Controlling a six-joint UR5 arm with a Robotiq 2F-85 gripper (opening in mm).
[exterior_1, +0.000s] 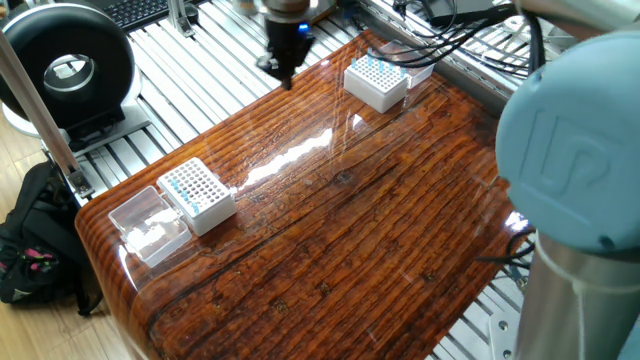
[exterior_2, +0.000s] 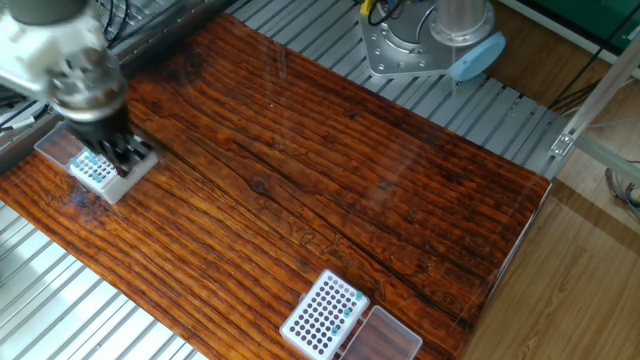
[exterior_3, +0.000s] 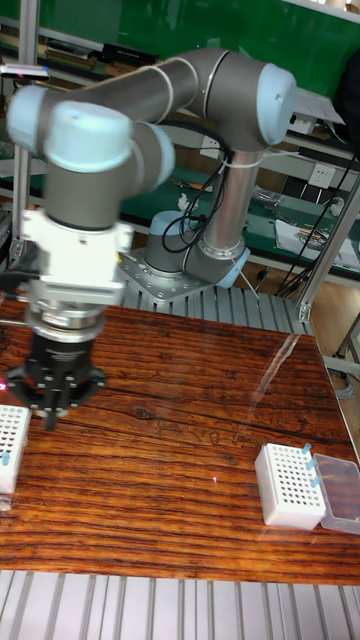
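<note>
My black gripper (exterior_3: 50, 418) hangs above the table, its fingers pointing down. The fingertips look close together, but blur hides whether anything is between them. In the second exterior view the gripper (exterior_2: 128, 165) overlaps one white tube rack (exterior_2: 97, 172); in the first, it appears left of that rack (exterior_1: 377, 82) and apart from it. Several blue pieces sit in that rack's holes. Another white rack (exterior_1: 197, 195) stands at the opposite end of the table, with blue pieces along one side. This second rack (exterior_3: 290, 485) is well away from my gripper.
Clear lids lie open beside both racks, one lid (exterior_1: 150, 225) at the near left and another lid (exterior_2: 58, 146) at the far end. Between the racks the glossy wooden table (exterior_1: 330, 230) is bare. Dark cables (exterior_1: 460, 40) hang near the far rack.
</note>
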